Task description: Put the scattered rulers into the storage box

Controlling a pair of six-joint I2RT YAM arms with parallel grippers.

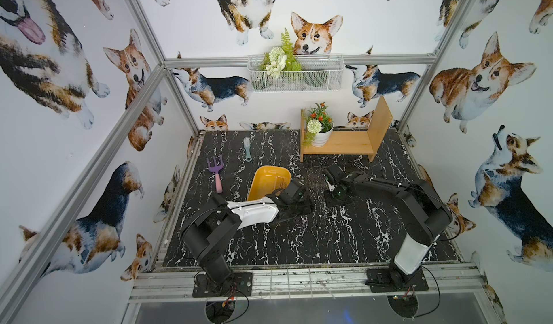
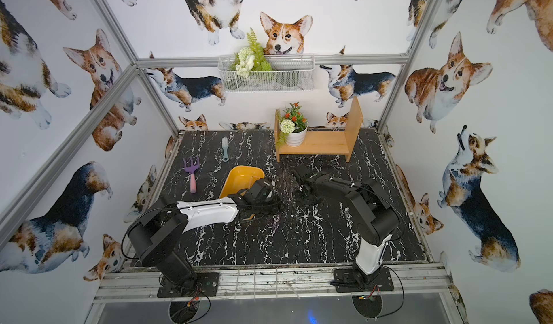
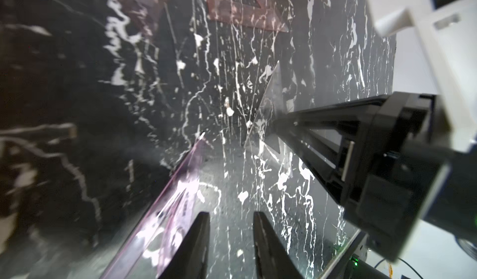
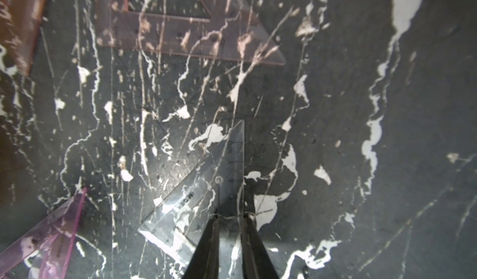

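Observation:
A clear triangle ruler [image 4: 228, 164] lies on the marble mat under my right gripper, whose fingers are part open over it; whether they grip it I cannot tell. A pink ruler [image 4: 54, 229] lies to its left, beside my left gripper, which stands open with nothing visible between its fingers. A pinkish triangle [image 4: 243, 45] and a second reddish piece [image 4: 27, 25] lie farther up in the right wrist view. The yellow box [image 1: 268, 174] sits behind my left arm, partly hidden by it.
A wooden shelf [image 1: 351, 142] with a potted plant [image 1: 320, 128] stands at the back right. A purple rake [image 1: 215, 168] and small light-blue tool [image 1: 247, 148] lie left of and behind the box. The front of the mat is fairly clear.

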